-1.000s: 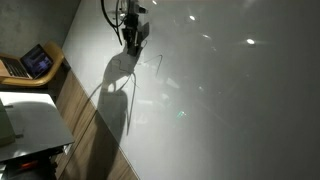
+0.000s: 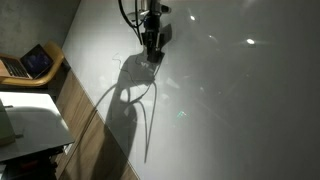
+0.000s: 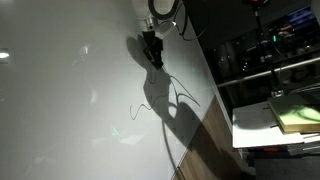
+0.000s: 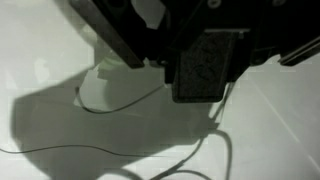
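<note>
My gripper (image 2: 154, 56) is close to a large glossy white board-like surface (image 2: 225, 110), near its upper left in exterior view 1. In exterior view 2 the gripper (image 3: 156, 63) appears at upper centre. A dark block with a speckled grey face (image 4: 203, 72), perhaps an eraser, is held in the shut gripper, as the wrist view shows. Thin dark curved marks run over the surface: a short hooked mark (image 4: 95, 110) and a long line (image 4: 70, 149). Whether the block touches the surface cannot be told.
Broad arm and cable shadows cover part of the surface. At the left of exterior view 1 are a laptop (image 2: 37, 62) on a tan chair (image 2: 50, 75) and a white table (image 2: 36, 118). A wooden strip (image 2: 88, 125) borders the surface, whose right side is clear.
In exterior view 1 the gripper has moved right and slightly down along the surface, its shadow following.
</note>
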